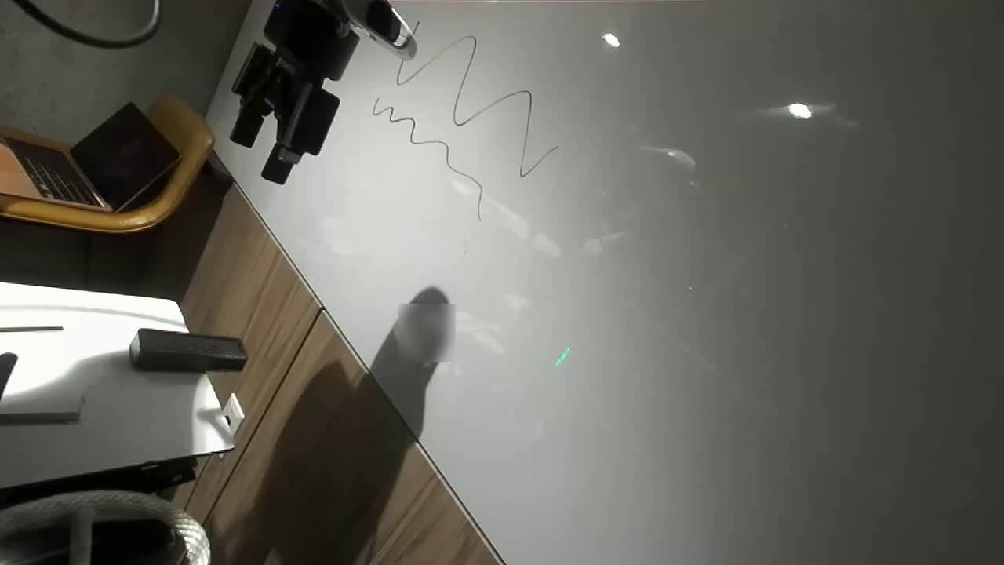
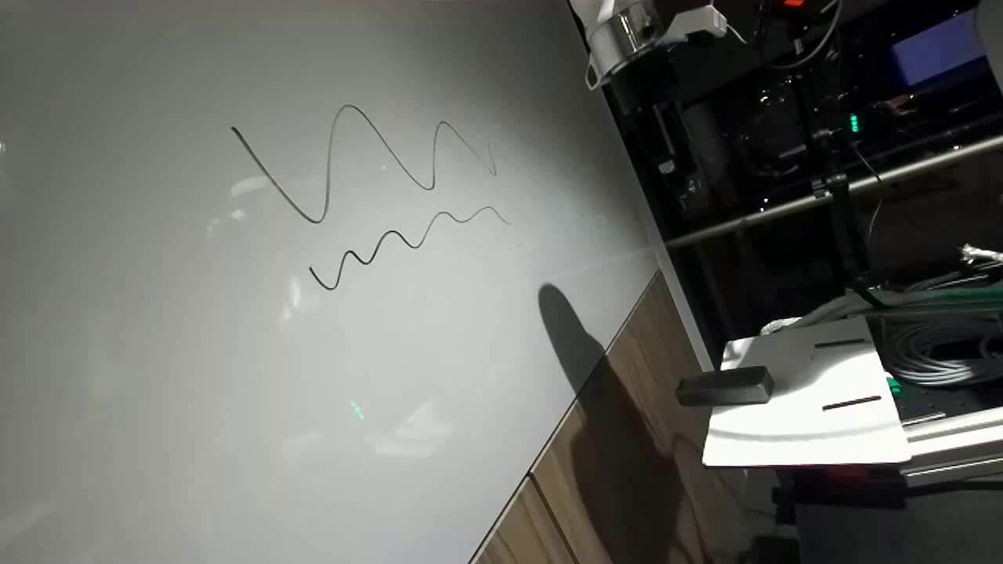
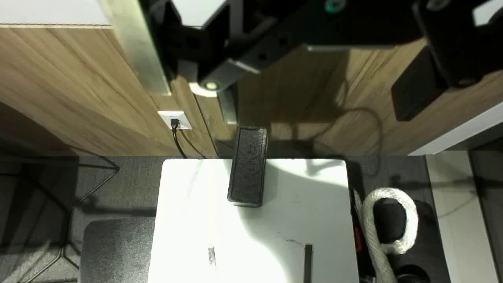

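A black rectangular eraser [image 3: 248, 166] lies on a small white platform [image 3: 188, 226], with one end over the platform's edge toward the wood panelling. The eraser [image 1: 188, 350] also shows at the lower left of exterior view 1, and the eraser [image 2: 725, 386] at the right of exterior view 2. Two wavy black lines mark the whiteboard [image 1: 612, 452], a larger zigzag [image 1: 529, 118] and a smaller squiggle [image 1: 433, 142]. My gripper [image 1: 260, 154] hangs near the board's upper left, open, with nothing between its fingers. It is well away from the eraser.
Wood panelling [image 1: 273, 348] with a wall outlet [image 3: 175, 120] borders the board. A coil of white rope [image 3: 408, 217] lies beside the platform. An orange chair [image 1: 193, 141] with a laptop [image 1: 122, 155] stands at the left. Open air separates gripper and platform.
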